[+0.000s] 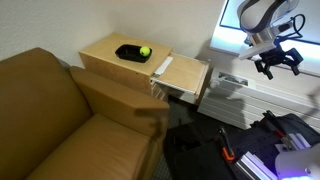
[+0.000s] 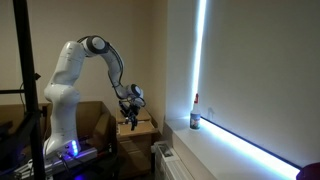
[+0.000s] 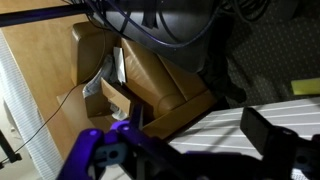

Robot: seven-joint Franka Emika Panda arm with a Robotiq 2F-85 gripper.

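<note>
My gripper (image 1: pixel 281 71) hangs at the right in the first exterior view, in front of the white window ledge. Its two fingers stand wide apart, open, with nothing between them. In the wrist view a dark finger (image 3: pixel 268 138) shows at lower right, and the other is at lower left. A black tray (image 1: pixel 127 53) rests on the wooden cabinet (image 1: pixel 98 48), well to the left of the gripper. A yellow-green ball (image 1: pixel 145 50) sits at the tray's right end. The cabinet's front right part holds a pale wooden surface (image 1: pixel 184 73), with a white strip (image 1: pixel 163 66) along its left.
A brown leather sofa (image 1: pixel 60 125) fills the left foreground. White slatted panels (image 1: pixel 240 100) run below the ledge, close under the gripper. A bottle (image 2: pixel 195 113) stands on the window sill in the second exterior view. Dark floor lies open between sofa and arm base.
</note>
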